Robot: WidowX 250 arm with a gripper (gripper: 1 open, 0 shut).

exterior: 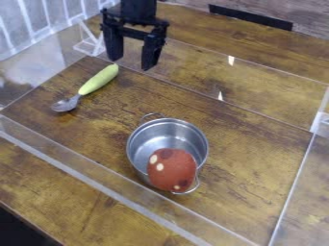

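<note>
My black gripper [134, 47] is at the top of the camera view, open, with nothing seen between its fingers, above and behind the other objects. A silver spoon with a pale green handle [98, 79] lies on the wooden table to the lower left of it. A steel pot [164, 135] stands at the lower centre, with a red spotted round object [172, 170] at its front, covering part of it.
The wooden table [251, 115] is clear on the right and along the back. Transparent walls or panels run along the left and right edges.
</note>
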